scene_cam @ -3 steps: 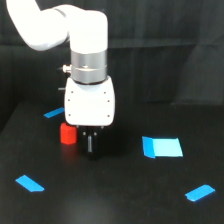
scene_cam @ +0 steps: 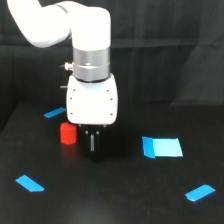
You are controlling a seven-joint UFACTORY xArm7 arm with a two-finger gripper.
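A red block [scene_cam: 68,134] rests on the dark table, left of centre. My white arm hangs down from the top left, and the gripper [scene_cam: 93,143] at its end is low over the table, just right of the block. Its dark fingers blend into the black surface. I cannot tell whether they are apart or together, or whether anything small is between them. No part of the red block shows between the fingers.
A light blue square [scene_cam: 167,147] with a darker blue strip [scene_cam: 148,147] lies to the right. Blue tape pieces mark the table at front left [scene_cam: 30,184], front right [scene_cam: 200,192] and back left [scene_cam: 54,112]. A dark curtain [scene_cam: 165,60] hangs behind. The front middle is clear.
The arm and gripper have shifted very slightly to the right. The red block and the blue pieces look unmoved.
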